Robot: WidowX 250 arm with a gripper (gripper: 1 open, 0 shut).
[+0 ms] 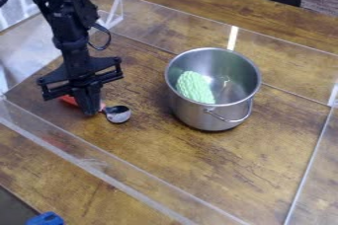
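My black gripper [87,105] is low at the left of the camera view, over a red-handled utensil lying on the wooden table. The red handle [71,101] is partly hidden by the gripper. The utensil's round silver head [117,113] points to the right. The fingertips are down at the handle and look close together; whether anything is between them is unclear. A large steel pot [230,96] stands at the right, with a pale green, bumpy-textured object [195,88] inside.
Clear panels or edges run along the left and right of the table [179,180]. A blue object [45,218] is at the bottom left corner. The table in front of the pot is clear.
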